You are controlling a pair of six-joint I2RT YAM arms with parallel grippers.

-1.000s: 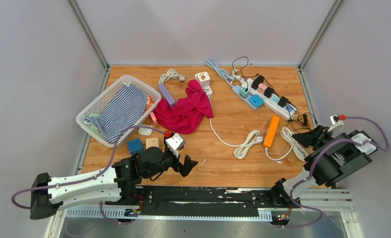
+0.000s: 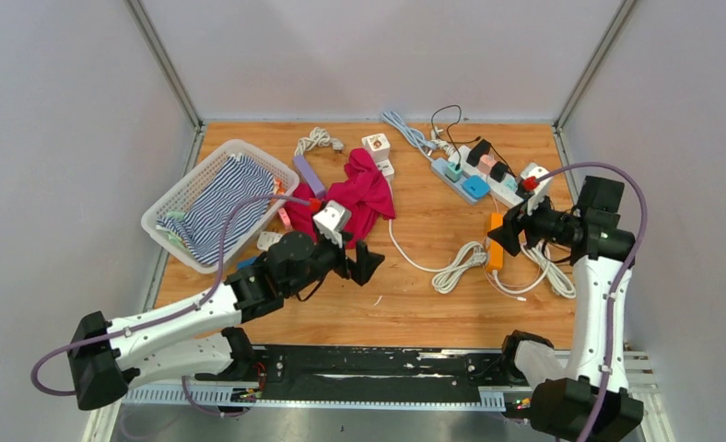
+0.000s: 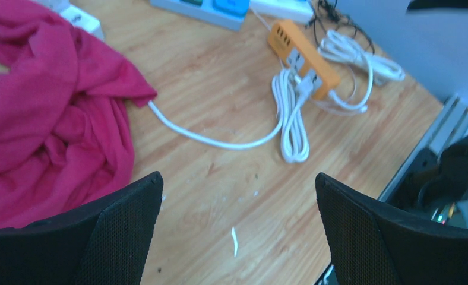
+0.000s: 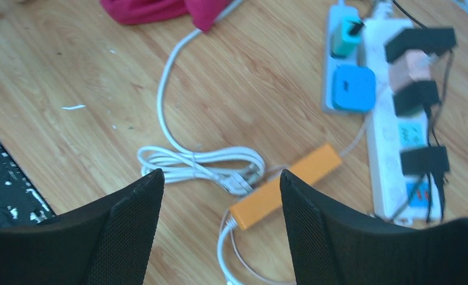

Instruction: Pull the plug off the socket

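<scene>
An orange power strip point(image 2: 495, 249) point(image 3: 291, 47) lies right of the middle beside coiled white cables; in the left wrist view a plug point(image 3: 306, 86) sits at its sockets. Behind it are a white power strip point(image 2: 474, 166) point(image 4: 386, 178) with several black plugs and a light-blue strip point(image 4: 329, 83) with a blue plug point(image 4: 353, 88). My right gripper point(image 2: 511, 230) hangs above the orange strip, fingers apart, nothing seen between them. My left gripper point(image 2: 359, 262) stands open over the table near the red cloth, empty.
A basket point(image 2: 166, 230) with striped cloth is at the left, the red cloth point(image 2: 359, 193) point(image 3: 71, 130) middle-left, with small blocks and adapters around it. The bare table front-centre is clear; coiled cables point(image 2: 553, 276) lie at the right.
My right arm has risen and swung leftward from the right wall to over the orange strip. My left gripper has moved slightly up and right.
</scene>
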